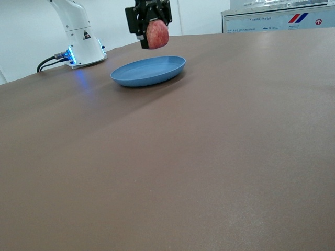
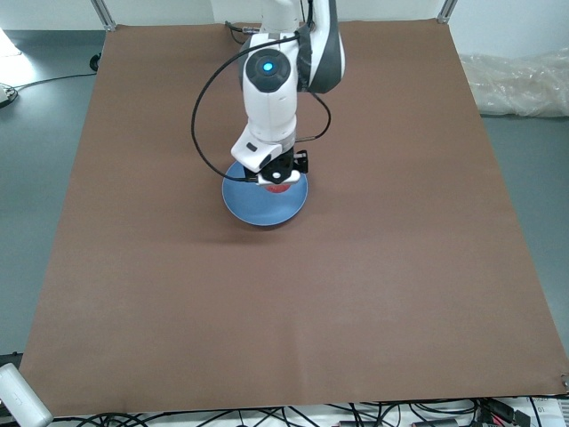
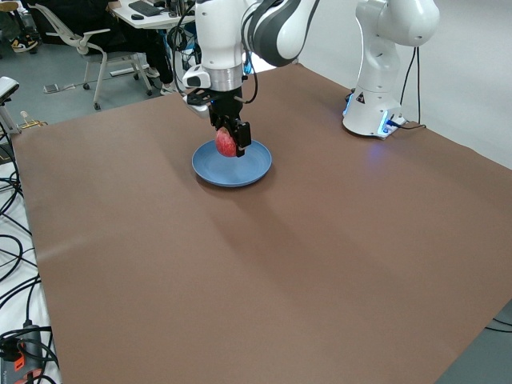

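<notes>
My gripper (image 1: 153, 32) is shut on a red apple (image 1: 157, 34), held above a blue plate (image 1: 148, 73) in the top view. In the right view the apple (image 3: 226, 143) hangs over the plate (image 3: 231, 171). In the left view the apple (image 2: 276, 189) is mostly hidden beneath the gripper (image 2: 276, 173), with the plate (image 2: 265, 208) below.
My white arm base (image 3: 368, 112) with cables stands at the back of the brown table (image 2: 293, 311). Cables run along the near edge in the left view. The rest of the tabletop is clear.
</notes>
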